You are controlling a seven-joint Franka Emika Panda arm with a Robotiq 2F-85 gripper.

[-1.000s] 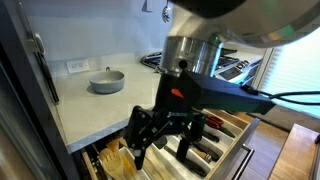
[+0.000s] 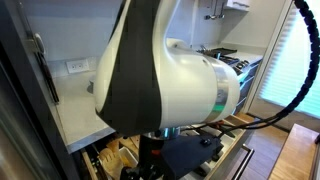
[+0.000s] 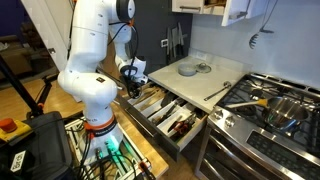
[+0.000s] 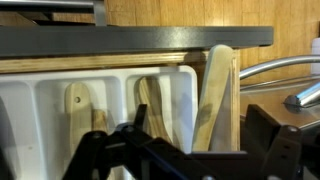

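Observation:
In the wrist view my gripper is open above a drawer with a white divided tray (image 4: 105,76). A pale wooden utensil handle (image 4: 212,88) stands out in the gap between the fingers, nearer the right one; no contact with it can be made out. Other wooden utensils lie in the tray, one in the middle compartment (image 4: 152,105) and another farther left (image 4: 78,112). Exterior view 1 shows the gripper (image 2: 150,158) low over the drawer, its fingertips hard to make out behind the arm.
The drawer's dark front edge (image 4: 150,39) runs across the wrist view. The same drawer (image 3: 178,127) also holds dark-handled tools. On the counter are a grey pot (image 3: 187,70) and a stove (image 3: 270,108) bearing a pan (image 3: 285,112).
In exterior view 1 the arm has come left and lower toward the drawer. It now covers the grey pot that showed before.

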